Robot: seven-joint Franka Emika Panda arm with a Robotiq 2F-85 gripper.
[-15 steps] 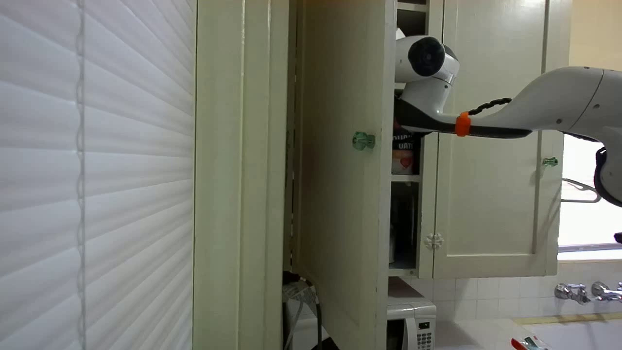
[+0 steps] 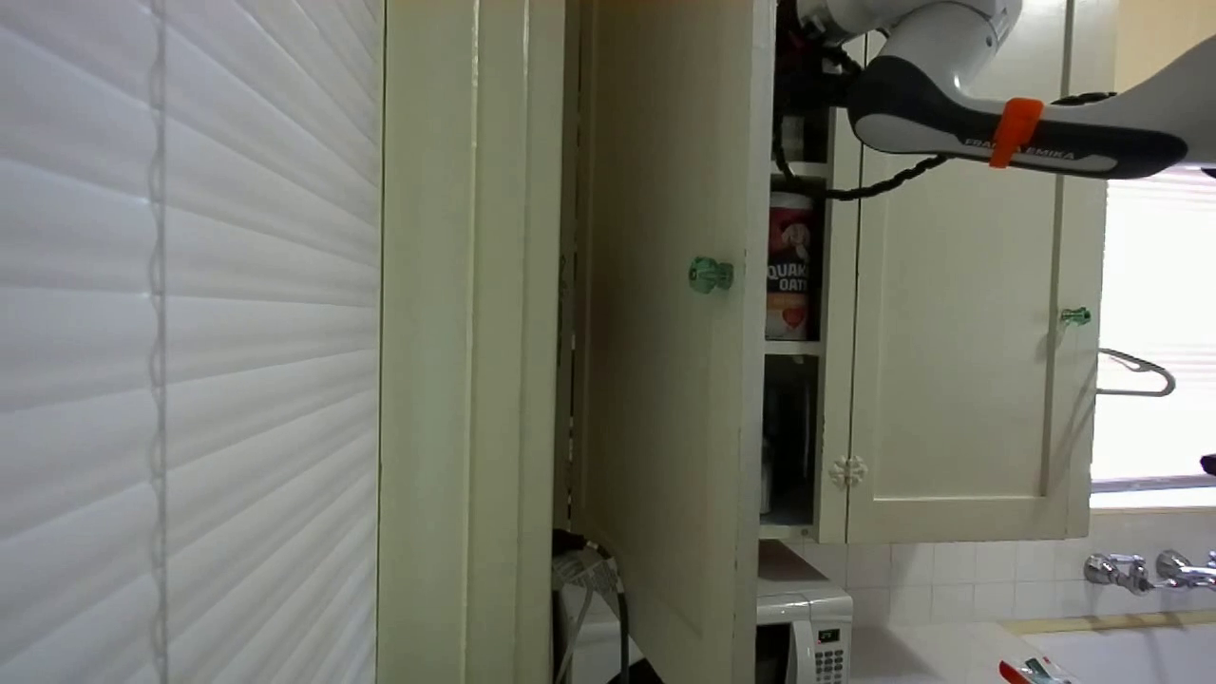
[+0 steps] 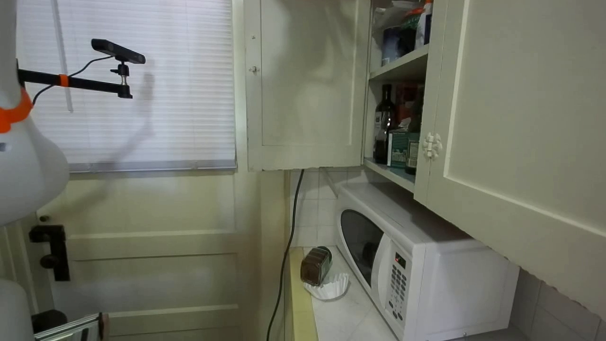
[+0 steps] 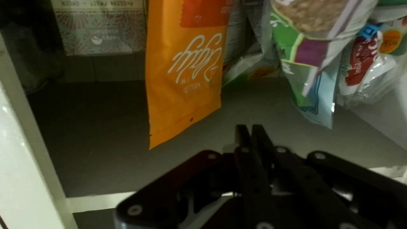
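In the wrist view my gripper points into a cabinet shelf space, its two black fingers (image 4: 258, 139) close together. It is shut, and I see nothing held between the tips. Ahead and to the left of them is an orange bag (image 4: 185, 76) with upside-down white lettering; the fingertips look apart from it. A green, white and purple bag (image 4: 305, 53) is ahead on the right. Exterior view 1 has the white arm (image 2: 940, 68) reaching in at the upper right, with the gripper hidden behind the open cabinet door (image 2: 667, 376).
Beside the bags are a patterned box (image 4: 101, 28) and a red packet (image 4: 358, 63). A pale cabinet side (image 4: 34, 152) bounds the left. An oats canister (image 2: 788, 268) stands on a shelf. Below the cabinet sits a white microwave (image 3: 454, 284).
The arm has risen in exterior view 1, and its orange band has shifted up and right. More of the oats canister now shows. The cabinet door has not moved.
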